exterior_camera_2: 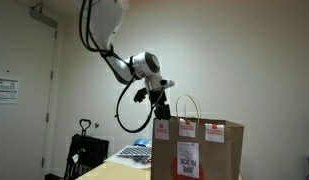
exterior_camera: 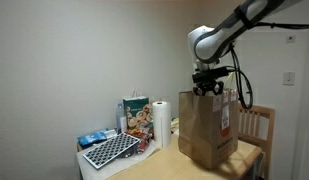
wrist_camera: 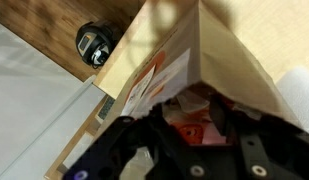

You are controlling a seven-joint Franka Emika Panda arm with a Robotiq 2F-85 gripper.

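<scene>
A tall brown paper bag (exterior_camera: pixel 197 132) stands upright on the table, with its mouth facing up. White-and-red labels (exterior_camera_2: pixel 188 160) cover one side of it in exterior view 2. At the bag's top rim, over one corner, is my gripper (exterior_camera: pixel 207 90), pointing down. In the wrist view the gripper has its dark fingers apart, close to the bag's paper wall (wrist_camera: pixel 232 62). Red packaging (wrist_camera: pixel 191 132) shows inside the bag beyond the fingers. Whether paper lies between the fingertips is hard to tell.
A paper towel roll (exterior_camera: pixel 162 122), a patterned bag (exterior_camera: pixel 138 116) and a white perforated rack (exterior_camera: pixel 111 150) stand left of the bag. Beside it is a wooden chair (exterior_camera: pixel 256 122). Bare table (exterior_camera: pixel 159 168) lies in front of the roll.
</scene>
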